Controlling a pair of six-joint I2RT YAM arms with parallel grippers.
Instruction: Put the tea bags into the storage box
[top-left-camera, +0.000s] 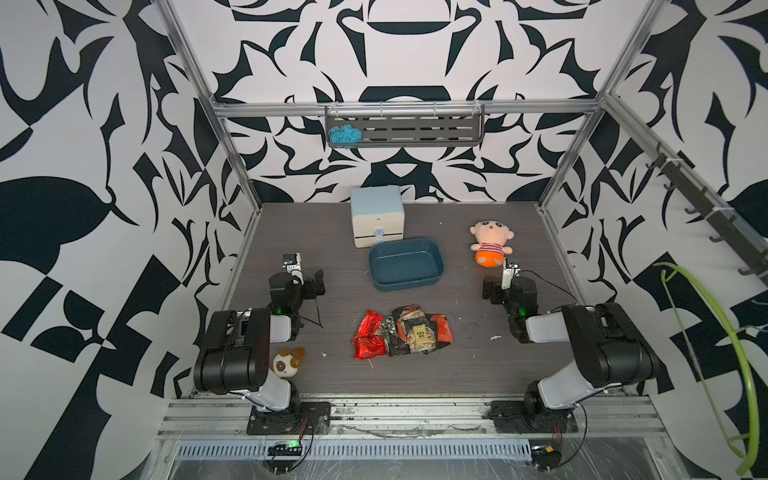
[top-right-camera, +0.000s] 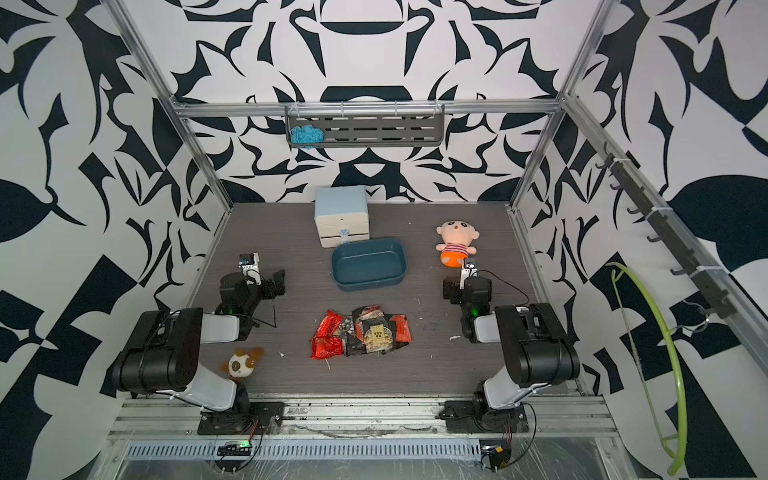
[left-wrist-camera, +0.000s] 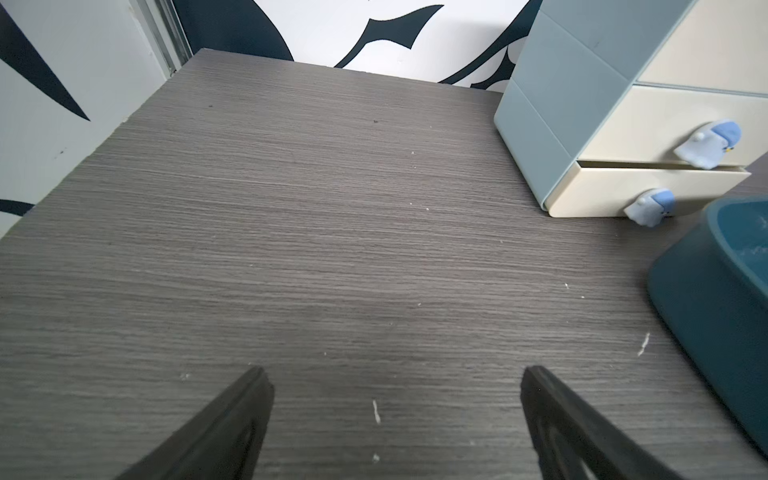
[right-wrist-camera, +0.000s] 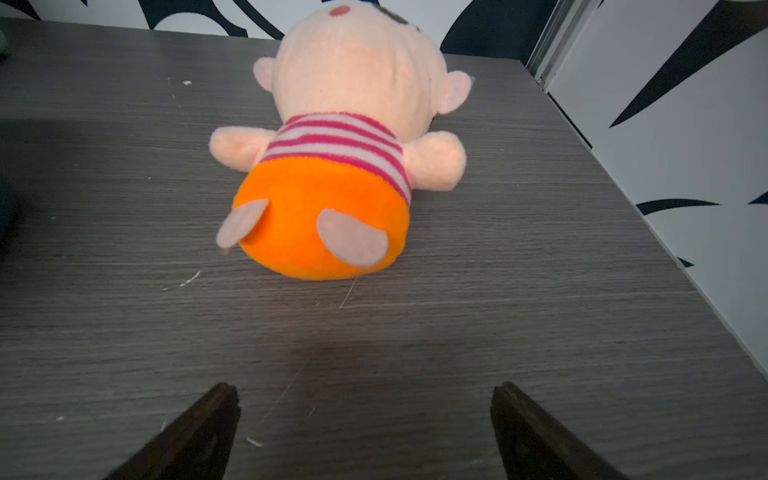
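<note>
Red and black tea bag packets (top-left-camera: 418, 332) lie in an overlapping pile at the front middle of the table, with shiny red ones (top-right-camera: 326, 336) on the pile's left side. Behind them stands a dark teal open box (top-left-camera: 406, 285), and its inside looks empty. My left gripper is open over bare table, left of the box and the packets. On the other side, my right gripper is open too, in front of a plush doll, with nothing between its fingers. Neither wrist view shows the packets.
A pale blue drawer cabinet (left-wrist-camera: 592, 88) stands behind the box, its bottom drawer slightly out. The plush doll (right-wrist-camera: 336, 160) lies at the back right. A brown and white toy (top-left-camera: 286, 362) is by the left arm. Bare table lies on both sides of the pile.
</note>
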